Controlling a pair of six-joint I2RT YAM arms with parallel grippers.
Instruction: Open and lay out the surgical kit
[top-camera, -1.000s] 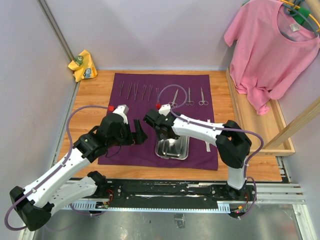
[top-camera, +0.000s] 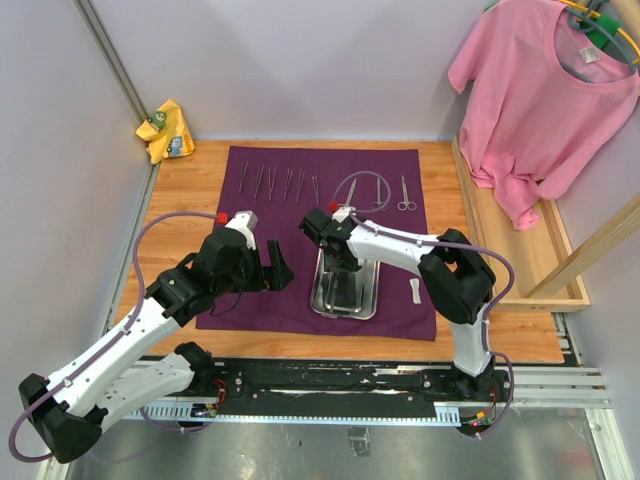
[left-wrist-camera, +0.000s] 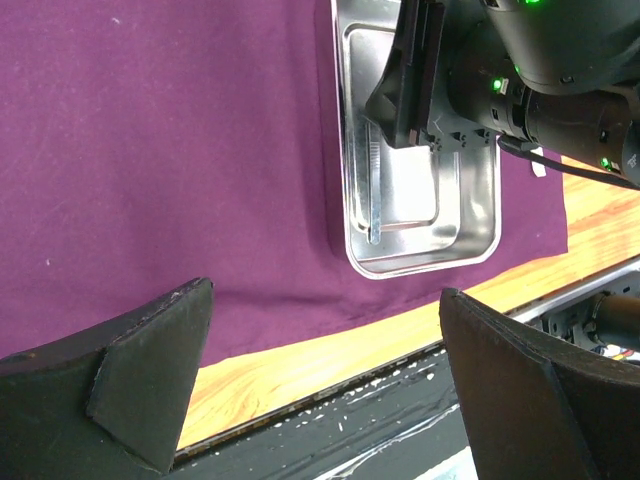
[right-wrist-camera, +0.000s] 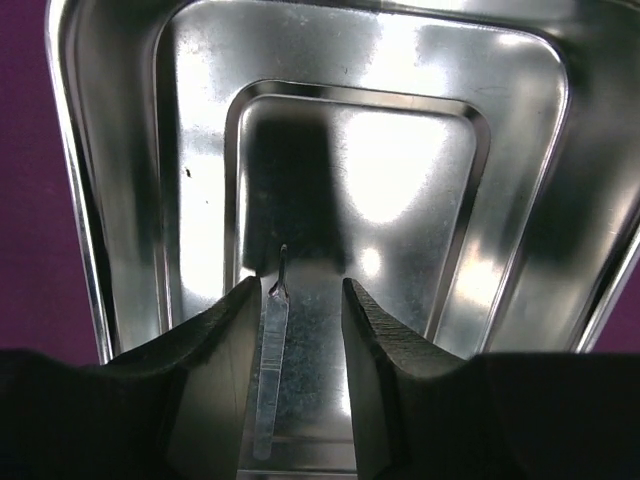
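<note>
My right gripper is inside the steel tray (right-wrist-camera: 84, 180), its fingertips apart over a slim scalpel-like instrument (right-wrist-camera: 270, 380) lying on the tray floor; nothing shows held. The left wrist view shows the tray (left-wrist-camera: 470, 245) with that instrument (left-wrist-camera: 375, 200) along its left side, under the right arm. My left gripper stands open above the purple cloth (left-wrist-camera: 200, 150), left of the tray. In the top view a row of forceps (top-camera: 272, 182) and several scissors (top-camera: 405, 200) lie along the cloth's back.
A wooden frame (top-camera: 570, 290) with a pink shirt (top-camera: 540, 90) stands at the right. A yellow bag (top-camera: 165, 130) sits at the back left. A small white strip (top-camera: 414, 290) lies right of the tray. Bare cloth lies left of the tray.
My right gripper and arm have shifted to the right over the tray since a second ago. The left arm has stayed put.
</note>
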